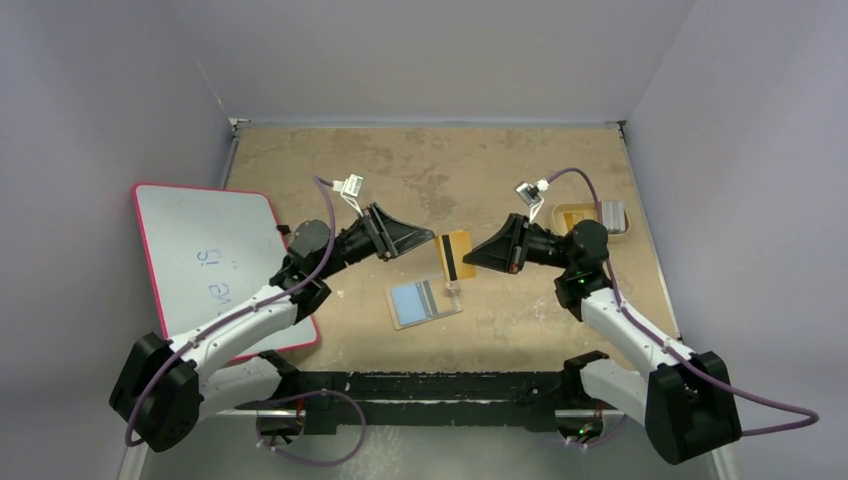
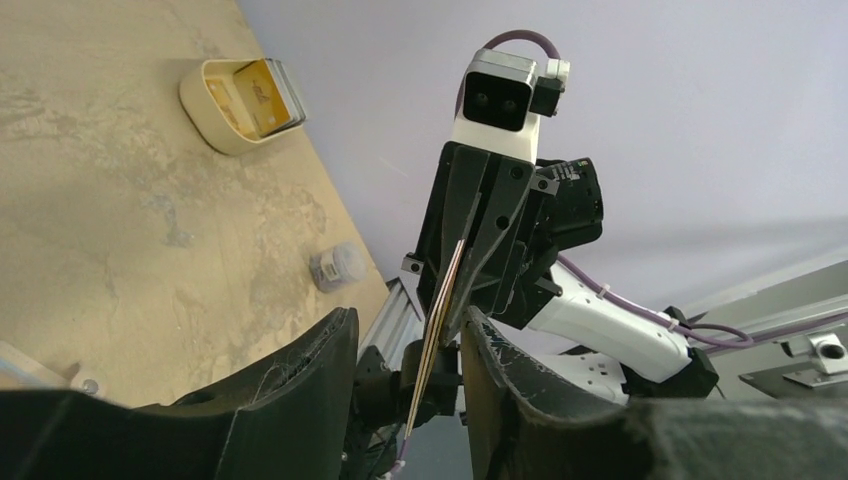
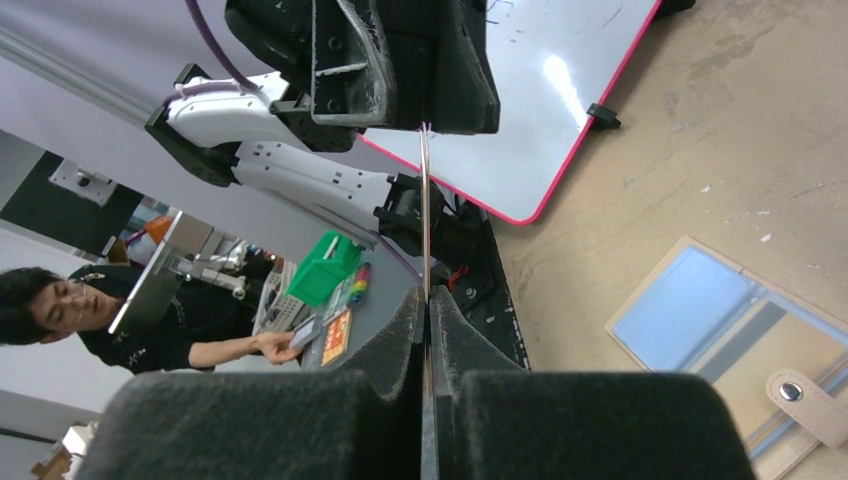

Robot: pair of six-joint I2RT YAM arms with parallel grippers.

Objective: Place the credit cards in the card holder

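Observation:
Above the table, my right gripper (image 1: 466,262) is shut on a yellow card (image 1: 455,257) with a dark stripe. Edge-on in the left wrist view, the card (image 2: 437,310) shows as thin parallel lines, so I cannot tell if it is more than one. My left gripper is open, its tips close to the card's far upper corner; whether that edge is between its fingers I cannot tell. Below lies the card holder (image 1: 408,303), flat, with a pale blue panel, clear strips and a snap strap (image 3: 808,408).
A cream container (image 2: 215,110) with cards upright inside stands at the right table edge. Near it in the left wrist view is a small clear object (image 2: 338,266). A red-edged whiteboard (image 1: 215,270) fills the left side. The table's far back strip is clear.

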